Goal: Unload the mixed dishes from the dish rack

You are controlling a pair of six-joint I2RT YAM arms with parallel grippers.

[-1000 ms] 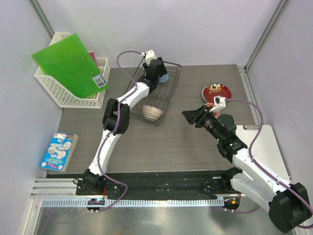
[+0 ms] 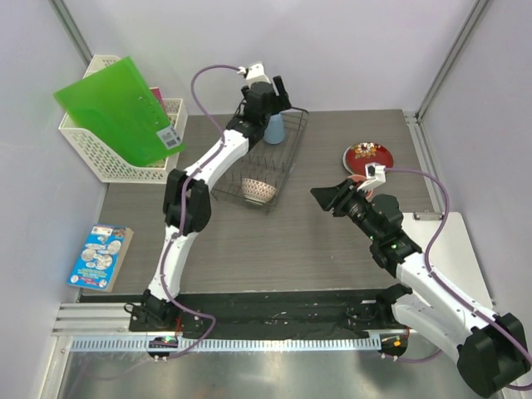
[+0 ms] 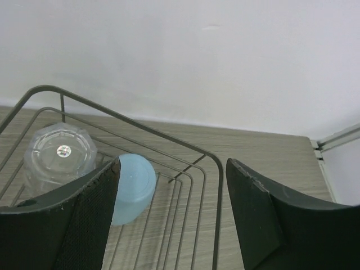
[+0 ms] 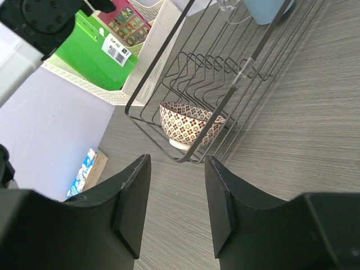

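Note:
The wire dish rack (image 2: pixel 287 162) holds a light blue cup (image 2: pixel 275 130), a clear plastic cup (image 3: pixel 59 154) beside it, and a patterned bowl (image 4: pixel 185 121) at its front. My left gripper (image 2: pixel 264 91) hangs over the back of the rack, fingers apart, nothing seen between them; the cups lie below it in the left wrist view. My right gripper stands open, empty, right of the rack. A red plate (image 2: pixel 367 152) lies on the table to the right, partly over or beside an orange dish behind the right arm.
A white basket (image 2: pixel 104 162) with a green board leaning on it stands left of the rack. A blue book (image 2: pixel 98 258) lies front left, a white board (image 2: pixel 449 258) at right. The middle of the table is clear.
My left gripper has moved up, above the blue cup and rack's rear. The right arm is practically still.

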